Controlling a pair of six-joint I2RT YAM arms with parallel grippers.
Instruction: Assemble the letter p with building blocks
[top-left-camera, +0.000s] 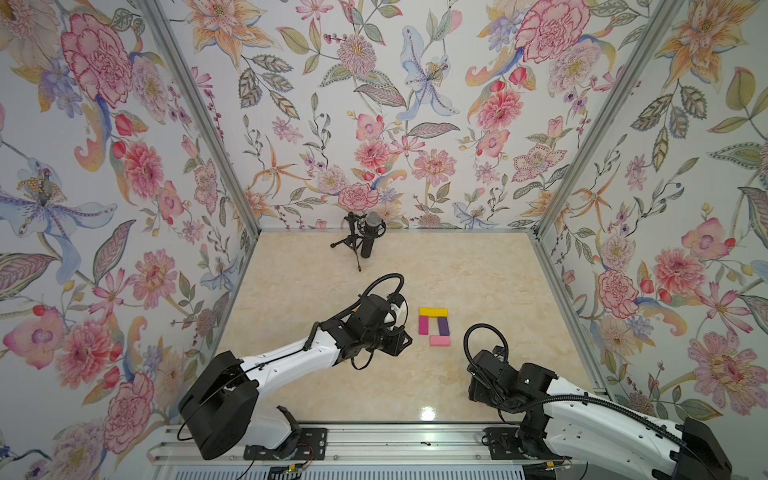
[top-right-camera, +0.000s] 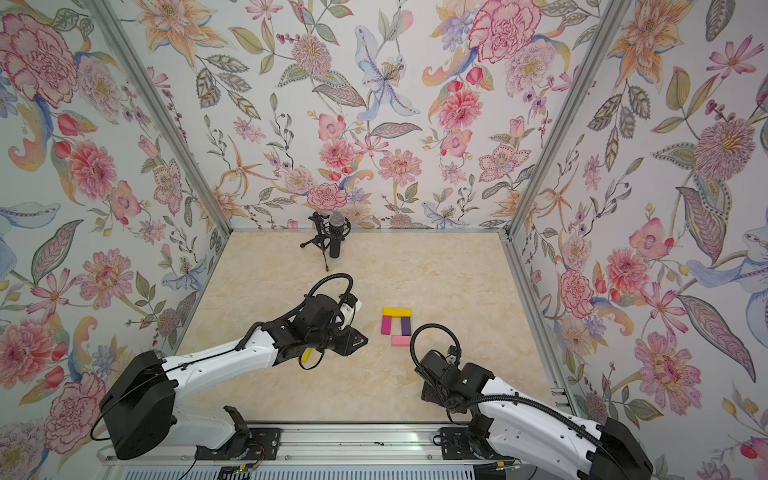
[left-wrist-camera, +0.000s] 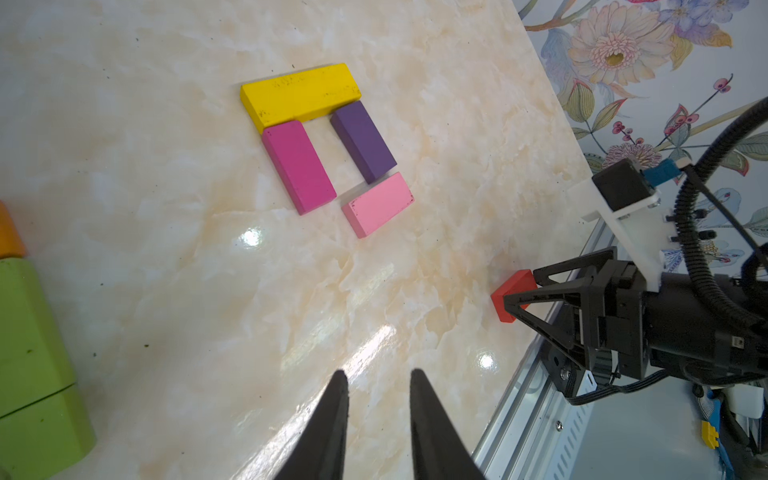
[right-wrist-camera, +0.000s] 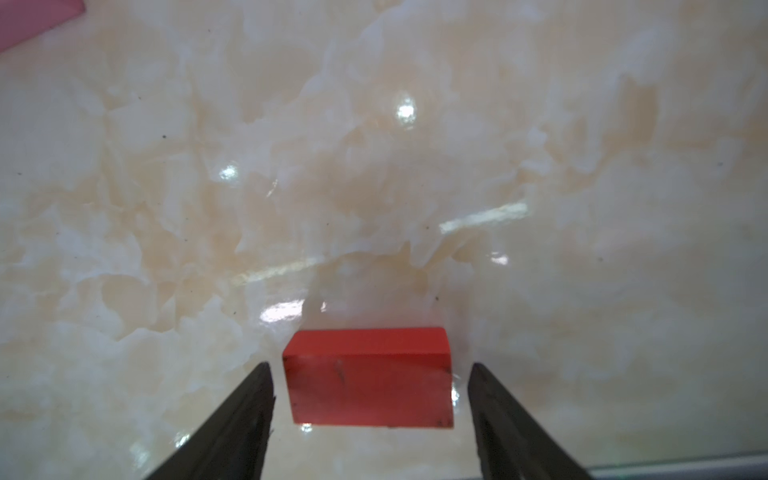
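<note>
A yellow block (left-wrist-camera: 300, 94), a magenta block (left-wrist-camera: 300, 168), a purple block (left-wrist-camera: 364, 141) and a pink block (left-wrist-camera: 379, 205) form a small frame in the middle of the table. Yellow spans the far side, magenta and purple run down from it, and pink sits at the near end of purple. My left gripper hovers left of this group with its fingers apart and nothing between them. Near the front edge, my right gripper stands open around a red block (right-wrist-camera: 368, 388); gaps show beside both fingers.
Green blocks (left-wrist-camera: 33, 340) and an orange block (left-wrist-camera: 8, 232) lie at the left, mostly hidden by the left arm in the top views. A black tripod device (top-left-camera: 368, 233) stands at the back wall. The table's right side is clear.
</note>
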